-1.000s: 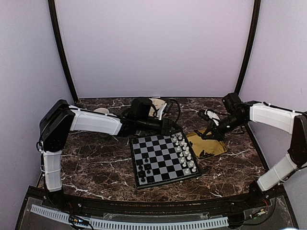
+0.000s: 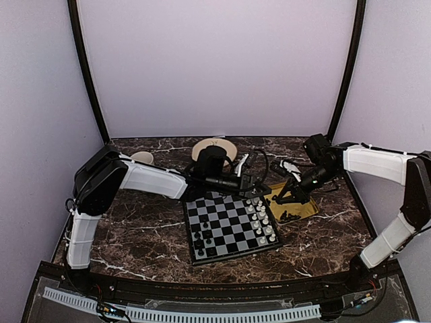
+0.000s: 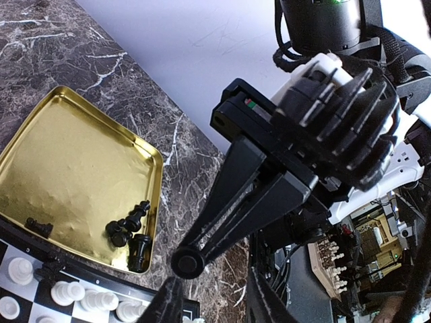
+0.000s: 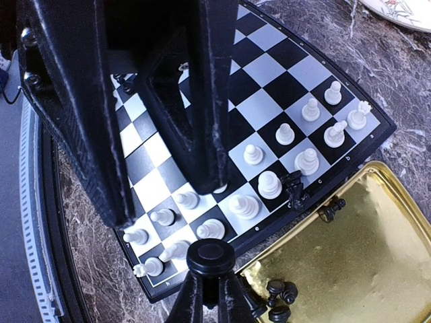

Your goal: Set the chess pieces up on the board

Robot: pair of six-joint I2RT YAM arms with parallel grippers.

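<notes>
My right gripper (image 2: 279, 199) is shut on a black chess piece (image 4: 210, 256), held over the board's right edge by the gold tray. My left gripper (image 2: 259, 188) is open, fingers just short of that piece in the left wrist view (image 3: 213, 306). The chessboard (image 2: 222, 245) has white pieces (image 4: 253, 153) in rows along its right side and several black pieces (image 2: 201, 242) at the near left. The gold tray (image 3: 81, 175) holds several black pieces (image 3: 138, 249), lying loose.
A plate (image 2: 205, 145) sits behind the board, a white dish (image 2: 140, 156) at back left. The marble table (image 2: 135, 229) is clear at the near left.
Over the last second my left arm moved right toward my right gripper, and my right gripper came slightly left and down.
</notes>
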